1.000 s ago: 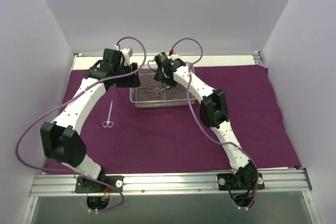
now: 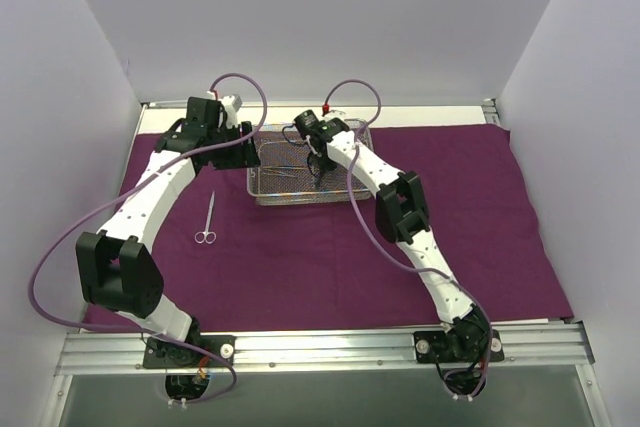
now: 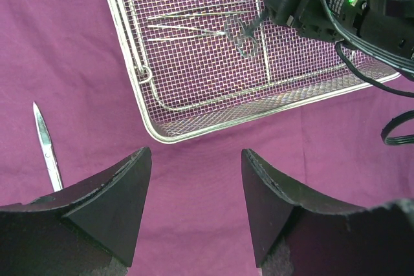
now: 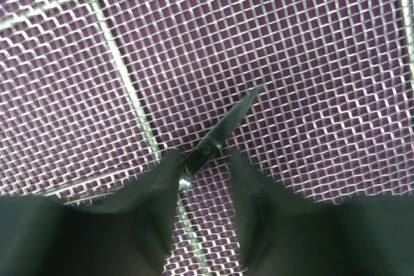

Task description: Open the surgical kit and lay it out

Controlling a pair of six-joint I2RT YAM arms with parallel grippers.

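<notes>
The wire mesh tray point(image 2: 310, 200) holds slim metal instruments; two of them point(image 3: 194, 13) point(image 3: 187, 30) show at its left side in the left wrist view. Down in the tray is my right gripper, fingers apart around a dark, pointed blade point(image 4: 226, 127) on the mesh. The blade's lower end runs behind one finger, so contact is unclear. Thin metal loops point(image 3: 242, 38) lie by that gripper's tips. My left gripper is open and empty, at the tray's left side. Scissors point(image 2: 207, 219) rest on the purple cloth left of the tray.
The purple cloth point(image 2: 460, 217) is bare to the tray's right and in front of it. Grey walls point(image 2: 570, 127) close in the sides and back. A dark cable loops off my right arm beside the tray.
My left gripper has shifted a little to the left. The right gripper has tipped and come forward over the instruments, covering the loops that showed in the tray before.
</notes>
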